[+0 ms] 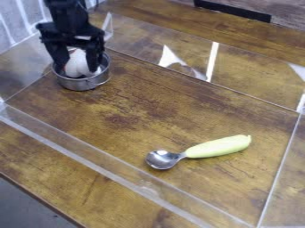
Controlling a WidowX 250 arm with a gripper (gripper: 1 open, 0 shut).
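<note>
My black gripper [71, 46] is open, lowered at the upper left over a steel bowl [84, 82], its fingers around a white rounded object [78, 64] in that bowl. The gripper partly hides the object. A spoon [163, 159] with a pale yellow-green handle [217, 147] lies on the wooden table [131, 125] at the lower right.
Clear plastic walls [143, 190] border the work area on several sides. The middle of the table between bowl and spoon is bare.
</note>
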